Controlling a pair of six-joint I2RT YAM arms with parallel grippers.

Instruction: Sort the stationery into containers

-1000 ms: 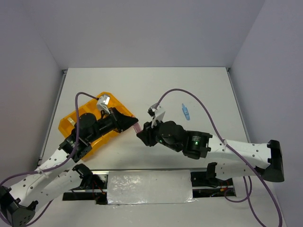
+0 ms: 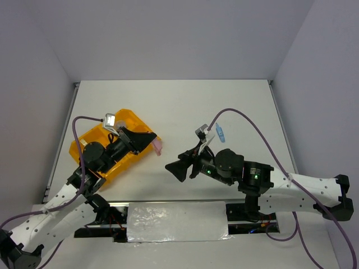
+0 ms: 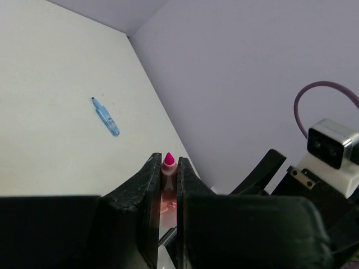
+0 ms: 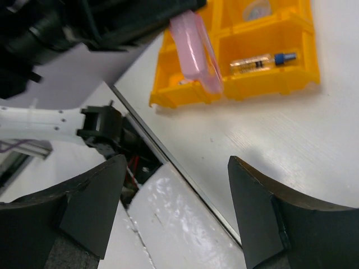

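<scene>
A pink marker [image 4: 189, 47] sticks out of my left gripper [image 2: 152, 137], which is shut on it beside the orange tray [image 2: 129, 162]. Its bright pink tip [image 3: 169, 159] shows between the left fingers in the left wrist view. Apart from the marker, to the right of it, my right gripper [image 2: 181, 167] is open with nothing in it. A light blue marker [image 2: 220, 132] lies on the right half of the table. Inside the tray, the right wrist view shows a clear stick with a blue end [image 4: 263, 63] in one compartment.
A roll of clear tape [image 4: 257, 10] sits in another tray compartment. The left arm covers much of the tray from above. White table [image 2: 185, 106] lies bare at the back and middle; grey walls stand around it.
My right gripper was at the pink marker's end; now it has opened and drawn back to the right. The marker is still in the left gripper, which is slightly further left than about a second ago.
</scene>
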